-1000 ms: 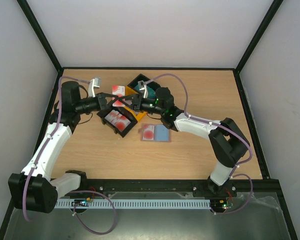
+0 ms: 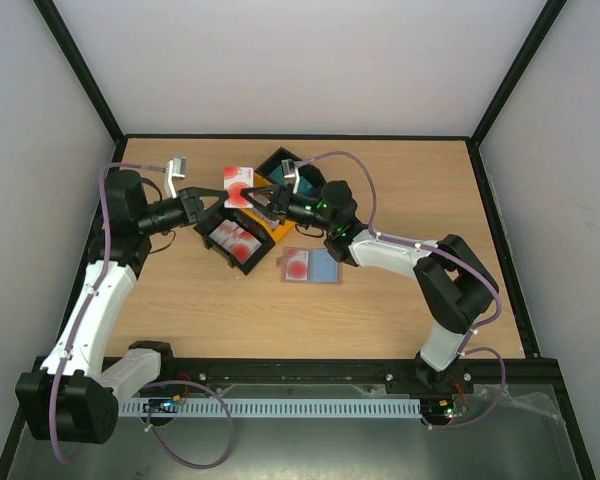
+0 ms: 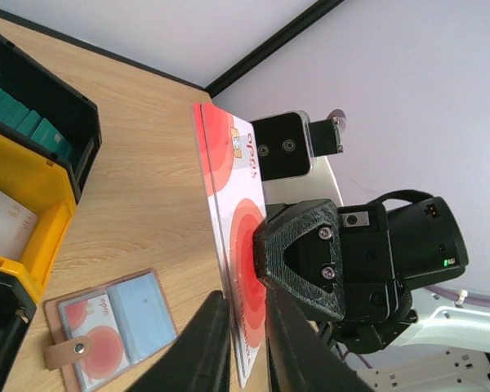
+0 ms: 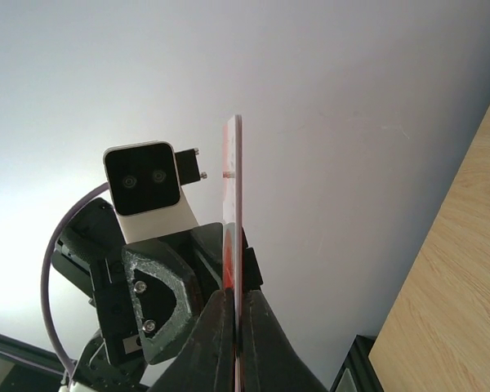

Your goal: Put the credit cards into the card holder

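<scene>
A white credit card with red circles is held nearly flat, face up, between the two grippers, above the box. In the right wrist view it is edge-on, and my right gripper is shut on it. My left gripper is open, its fingers apart on either side of the card's near end. A double line along the card's edge shows there; whether it is one card or two I cannot tell. The card holder lies open on the table, one card in its left pocket and a pale blue sleeve on its right.
Below and behind the grippers sits a black and yellow box with several cards in its compartments. The wooden table is bare to the right and in front of the holder. Both arms are close together over the box.
My right gripper has shut on the card, while the left has opened from its hold and drawn back leftward.
</scene>
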